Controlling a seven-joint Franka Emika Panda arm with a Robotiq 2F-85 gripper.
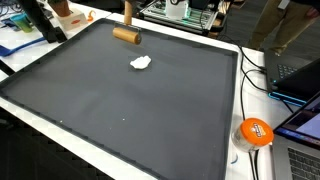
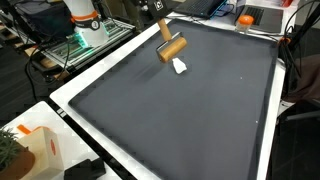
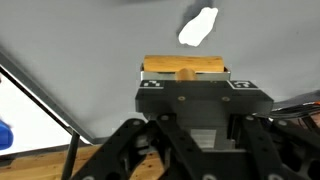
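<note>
A wooden roller hangs from my gripper, which is shut on its handle (image 3: 186, 75). Across the wrist view, just beyond the fingers, runs the light-brown roller head (image 3: 184, 63). Exterior view 1 has the head (image 1: 127, 35) near the far edge of the dark table, while the gripper itself is out of that frame. From the other side, the head (image 2: 172, 46) looks tilted, its handle (image 2: 165, 30) pointing up. A small white crumpled piece (image 1: 140, 62) lies on the table close by, apart from the roller. Whether the head touches the table, I cannot tell.
The grey tabletop (image 1: 120, 110) is otherwise bare, with wide free room towards the near side. An orange-topped plastic jar (image 1: 253, 134) sits on the white border at the right, near laptops and cables. A black object (image 1: 45, 22) stands at the far left edge.
</note>
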